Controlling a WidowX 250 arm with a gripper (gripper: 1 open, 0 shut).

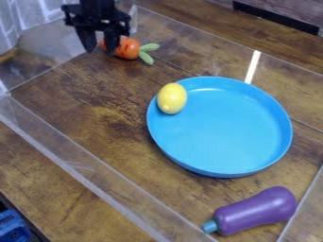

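Observation:
The dark gripper (pixel 96 34) hangs at the top left, low over an orange carrot (pixel 127 48) with green leaves, its fingertips at the carrot's left end; whether it holds it is hard to tell. A yellow lemon (pixel 172 97) rests on the left side of a blue plate (pixel 229 142). A purple eggplant (pixel 256 210) lies at the bottom right.
The wooden surface (pixel 89 132) is bare left of the plate. Clear walls or edges run along the left and bottom. A blue object (pixel 11 227) shows at the lower left corner.

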